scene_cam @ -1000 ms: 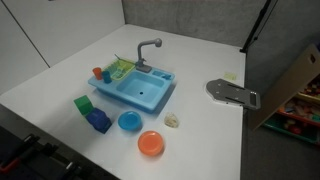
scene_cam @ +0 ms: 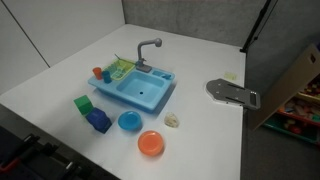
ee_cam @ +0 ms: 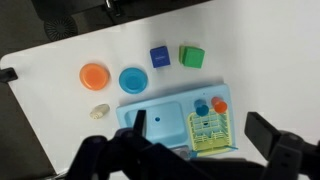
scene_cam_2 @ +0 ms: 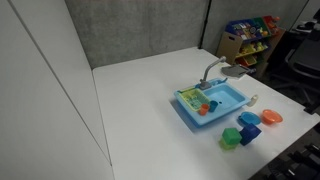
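A light-blue toy sink point(scene_cam: 148, 91) with a grey faucet point(scene_cam: 148, 46) stands on the white table; its green rack point(scene_cam: 122, 69) has a red-orange cup point(scene_cam: 98, 73) and a blue cup point(scene_cam: 107, 76) beside it. Toward the front edge are a green block point(scene_cam: 84, 105), a dark-blue block point(scene_cam: 99, 121), a blue bowl point(scene_cam: 130, 121) and an orange dish point(scene_cam: 151, 143). In the wrist view, my gripper hangs high over the table, its dark fingers apart near the sink's side of the picture. It looks open, with nothing held between them.
A small pale object point(scene_cam: 171, 120) lies near the bowl. A flat grey metal piece point(scene_cam: 232, 93) rests farther right on the table. Beyond the table's edge stands a shelf point(scene_cam_2: 250, 38) with colourful bins. The left part of the table is bare.
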